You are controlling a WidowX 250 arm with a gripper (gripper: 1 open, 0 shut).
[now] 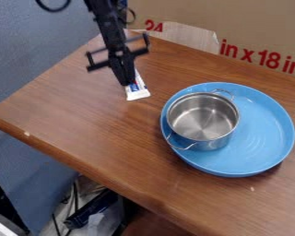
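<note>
The black robot gripper [124, 74] hangs low over the wooden table [70, 111], directly above a white toothpaste tube [136, 91] that lies on the table. The gripper covers the tube's upper part, so only its lower end shows. Whether the fingers are open or shut around it cannot be made out.
A blue plate [258, 146] on the right holds a steel pot [202, 120]. A cardboard box [254, 28] stands behind the table. The left and front middle of the table are clear, with the table edge running along the lower left.
</note>
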